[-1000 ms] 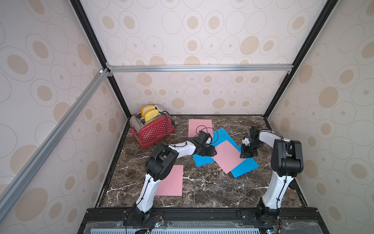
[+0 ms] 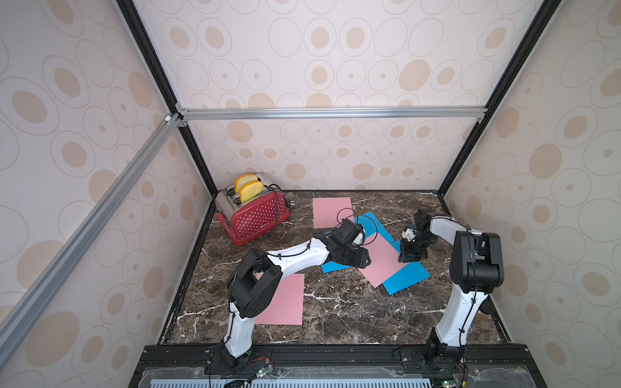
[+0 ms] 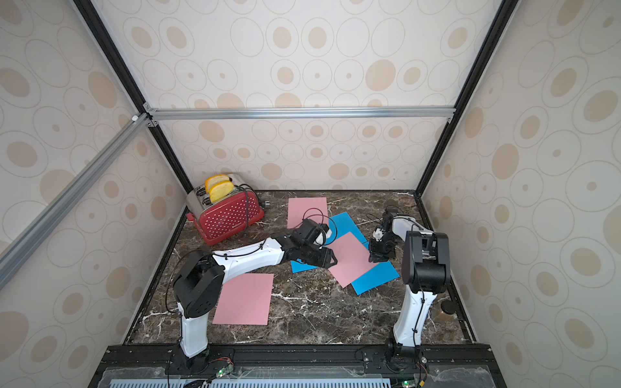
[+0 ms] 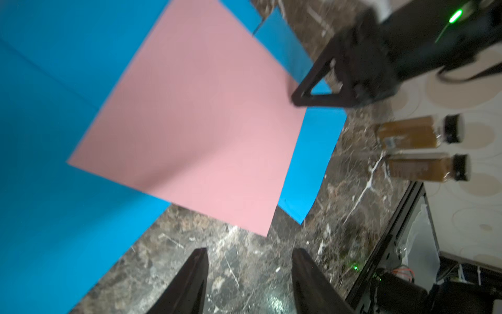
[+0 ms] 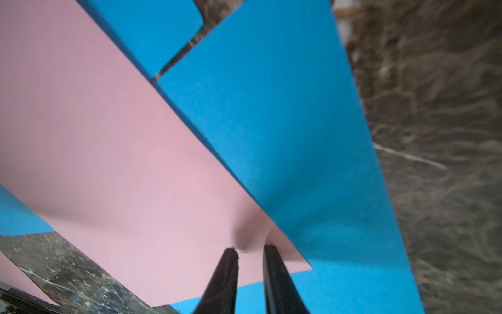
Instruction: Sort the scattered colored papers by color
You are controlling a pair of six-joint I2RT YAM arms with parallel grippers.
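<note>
A pink sheet (image 2: 385,260) lies turned across several blue sheets (image 2: 406,279) in the middle right of the table. Beside its left part hangs my left gripper, open, its fingers apart and empty above bare marble. At the sheet's right corner is my right gripper; its fingertips stand close together against the pink paper, with a narrow gap showing. Whether they pinch the paper, I cannot tell. Another pink sheet (image 2: 331,208) lies at the back, and one more pink sheet (image 2: 284,304) lies front left, partly under the left arm.
At the back left a red toaster (image 2: 255,216) holds yellow slices, with its cord beside it. Two brown bottles (image 4: 408,133) show near the right wall. Bare marble is free along the front middle.
My left gripper has moved right, beside the pink sheet's left part. The right arm and the sheets look unmoved.
</note>
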